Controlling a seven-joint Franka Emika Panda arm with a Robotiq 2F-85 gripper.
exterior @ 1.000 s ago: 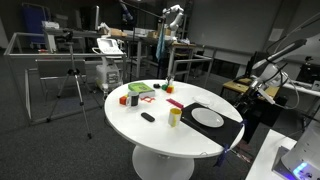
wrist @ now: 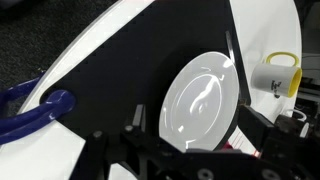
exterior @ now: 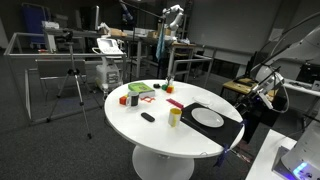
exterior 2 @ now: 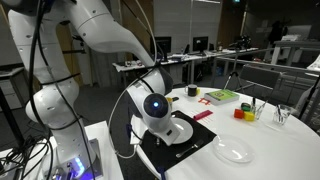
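A white round plate [wrist: 200, 98] rests on a black mat [wrist: 120, 75] at the table's edge. My gripper is open above the mat in the wrist view, one dark finger [wrist: 139, 116] over the mat and the other beyond the plate's far side. The plate shows between them. From the side, the gripper [exterior: 243, 103] hangs near the mat's right end, beside the plate [exterior: 207, 117]. In the second exterior view the white arm covers part of the plate [exterior 2: 181, 128]. A yellow-and-white mug [wrist: 275, 75] stands past the plate, off the mat.
A blue clamp [wrist: 40, 115] lies at the mat's edge. A clear plate [exterior 2: 233, 149] and a cup of utensils [exterior 2: 250, 112] are elsewhere on the table. A green box [exterior: 137, 88] and a dark mug [exterior: 133, 98] stand farther off. Open tabletop [exterior: 150, 130] lies beyond the mat.
The arm has shifted slightly at the right of the first exterior view. Plate, mat and mugs stay where they were.
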